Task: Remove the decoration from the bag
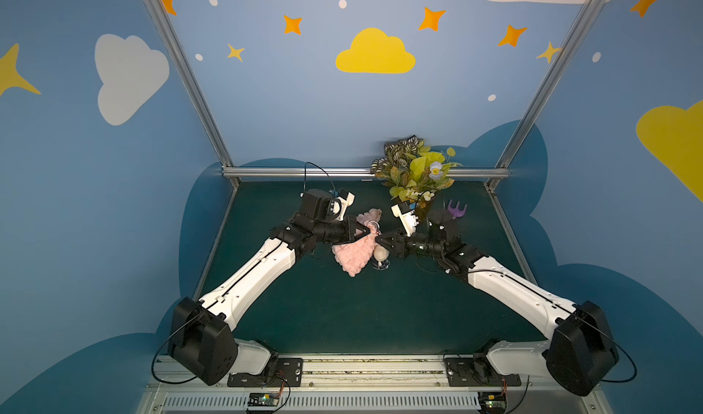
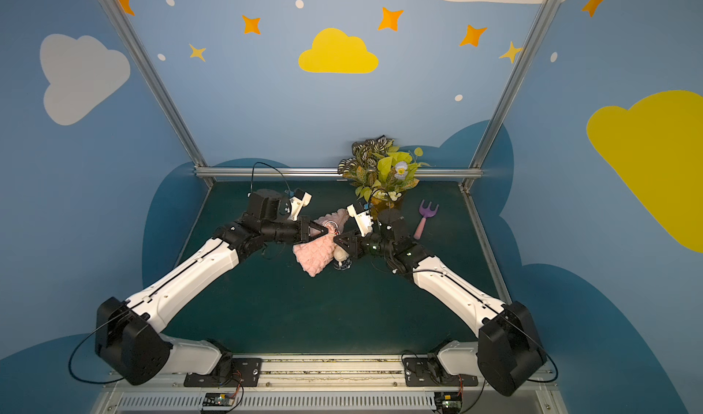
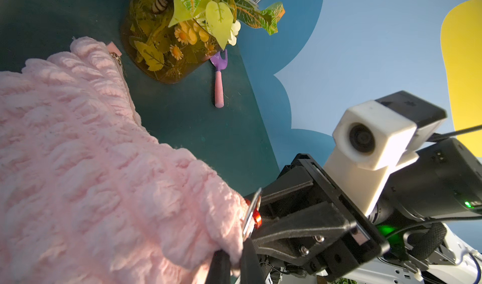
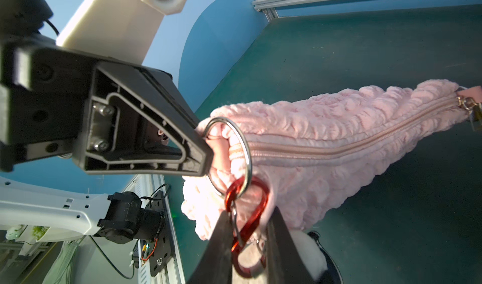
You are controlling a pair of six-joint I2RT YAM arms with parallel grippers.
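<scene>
The pink plush bag (image 1: 356,255) (image 4: 321,143) hangs in front of my left gripper (image 1: 368,231), which is shut on the small pink tab (image 4: 219,154) at the zipper's end. A silver ring (image 4: 248,158) passes through that tab. Clipped to the ring is a red carabiner (image 4: 258,216), part of the decoration, with a pale round charm (image 1: 380,253) below it. My right gripper is part open, its fingers (image 4: 217,256) on either side of the carabiner. Whether they touch it is unclear. The charm's lower end is partly hidden by the right fingers in the right wrist view.
A leafy plant in an amber pot (image 3: 165,58) stands behind the right gripper. Beside it lies a purple toy fork with a pink handle (image 2: 420,228). The front of the dark green table (image 1: 351,315) is bare.
</scene>
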